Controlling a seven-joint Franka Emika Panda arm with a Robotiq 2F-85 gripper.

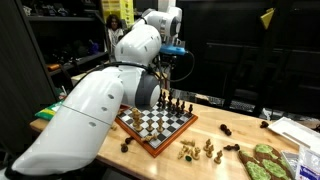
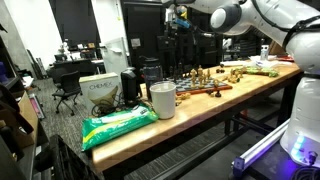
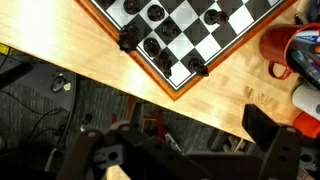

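My gripper stands open in the wrist view, its two dark fingers far apart and nothing between them. It is above the table's edge, beside the chessboard. Several dark chess pieces stand on that side of the board; one dark piece is at its border. In exterior view 1 the chessboard lies on the table with dark pieces along the back and light pieces nearer the front. The arm hides part of the board's left side there, and the fingers are hard to make out.
A red mug with things in it is left of the board. Several loose light pieces lie right of the board, with a green patterned item and a white tray farther right. Floor shows past the table edge.
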